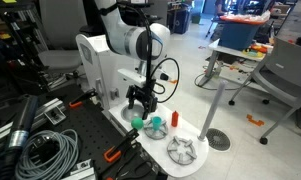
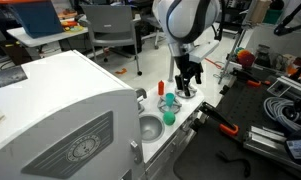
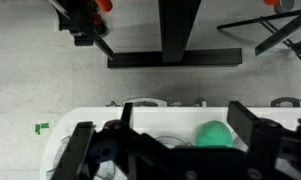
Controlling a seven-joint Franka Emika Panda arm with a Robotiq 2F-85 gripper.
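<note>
My gripper [image 1: 141, 103] hangs over the white toy kitchen counter [image 1: 194, 130], near its burner end. In the wrist view the gripper's two dark fingers [image 3: 118, 128] stand wide apart, so it is open. A green rounded object [image 3: 214, 134] shows below and between them, towards the right finger. From the first exterior view, the green object [image 1: 137, 123] lies on the near side of the counter, with a teal cup [image 1: 157, 122] beside it. A small red cylinder [image 1: 175, 118] stands farther right. The second exterior view shows the gripper [image 2: 186, 90] above the counter, apart from the green object [image 2: 170, 118].
Round burner grates [image 1: 181, 150] lie on the counter. A white cabinet [image 1: 93, 65] adjoins its sink end. The black robot table [image 1: 65, 140], with coiled cable and orange-handled clamps [image 1: 112, 155], borders the near side. Open floor lies beyond the counter.
</note>
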